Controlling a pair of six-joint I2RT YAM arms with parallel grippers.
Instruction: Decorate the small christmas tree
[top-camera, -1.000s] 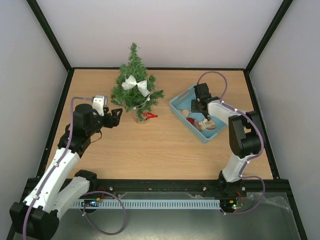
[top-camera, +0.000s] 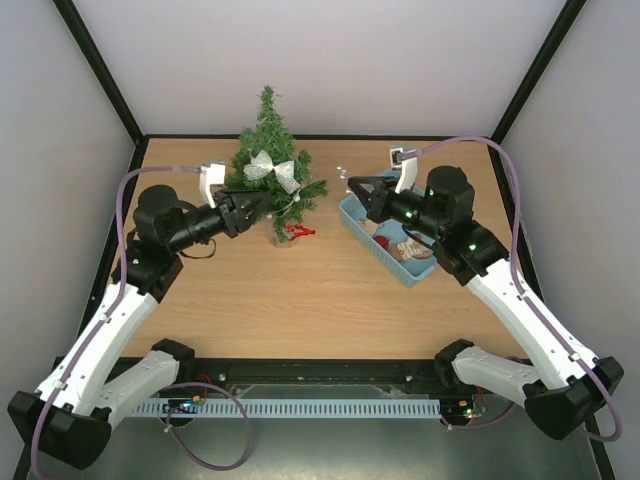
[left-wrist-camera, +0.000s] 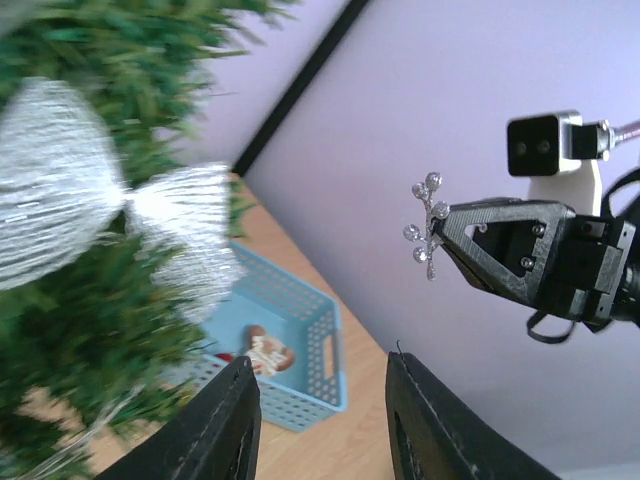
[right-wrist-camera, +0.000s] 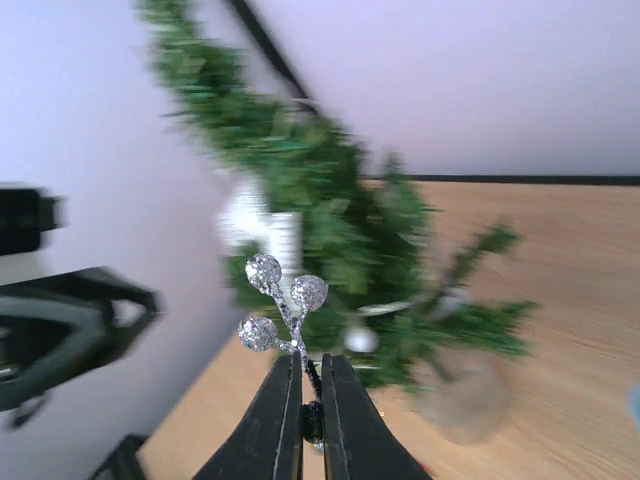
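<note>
The small Christmas tree (top-camera: 262, 155) stands on the left half of the table, wearing a silver-white bow (top-camera: 273, 170) and a red ornament (top-camera: 298, 231) near its base. My right gripper is shut on the dark stem of a sprig of glittery silver balls (right-wrist-camera: 309, 292). It holds the sprig in the air right of the tree, above the blue basket, balls pointing toward the tree. Close to the tree's left side is my left gripper; its fingers (left-wrist-camera: 229, 415) stand apart, and nothing shows between them.
A blue basket (top-camera: 352, 222) on the right holds a red piece and a brown-and-white ornament (left-wrist-camera: 268, 353), partly under the right arm. The front middle of the table (top-camera: 290, 310) is bare.
The right gripper has risen out of the basket and moved left, bringing the silver sprig up with it. My left gripper has come nearer the tree, moving right and slightly up in the top view.
</note>
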